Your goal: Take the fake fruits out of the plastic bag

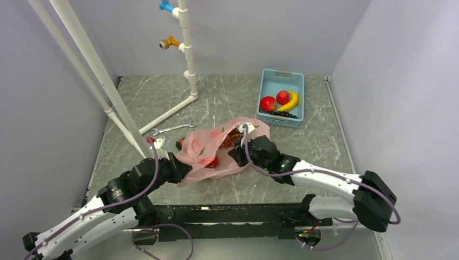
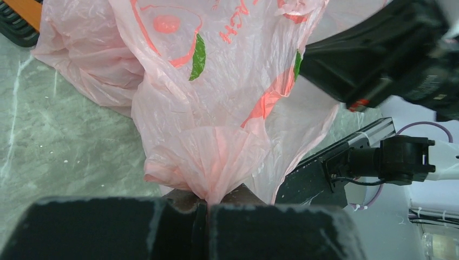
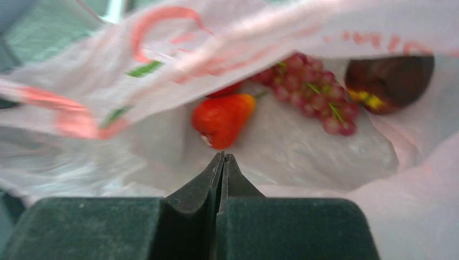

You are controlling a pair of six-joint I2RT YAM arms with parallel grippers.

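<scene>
The pink plastic bag lies mid-table. My left gripper is shut on a gathered edge of it. My right gripper is shut, with nothing showing between its fingers, at the bag's opening. Inside, the right wrist view shows a red wax-apple-like fruit just beyond the fingertips, another red fruit partly hidden behind it, red grapes and a dark round fruit. A blue basket at the back right holds two red fruits, a banana and dark grapes.
White pipes with valves stand at the back left. A wrench lies behind the bag. The table is clear to the right of the bag, below the basket.
</scene>
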